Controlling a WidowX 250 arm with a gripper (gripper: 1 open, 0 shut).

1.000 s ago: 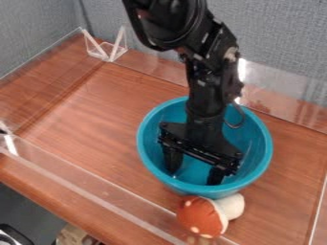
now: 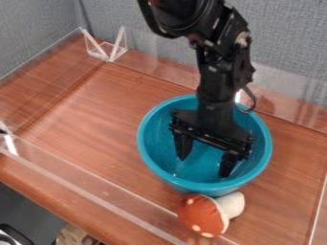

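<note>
My black gripper [image 2: 205,153] reaches down into a round blue bowl [image 2: 163,163] at the centre right of the table, its two fingers spread apart inside it. I cannot see anything held between them; the bowl's floor beneath is partly hidden by the arm. An orange and white toy mushroom [image 2: 205,215] lies on the table just in front of the bowl, outside it, with its pale stem pointing right.
The wooden table [image 2: 76,115] is clear on the left. A clear plastic bracket [image 2: 105,50] stands at the back left, near grey padded walls [image 2: 141,29]. The table's front left edge drops to a dark floor.
The arm and gripper have shifted slightly right and up inside the bowl. The bowl and mushroom look unmoved.
</note>
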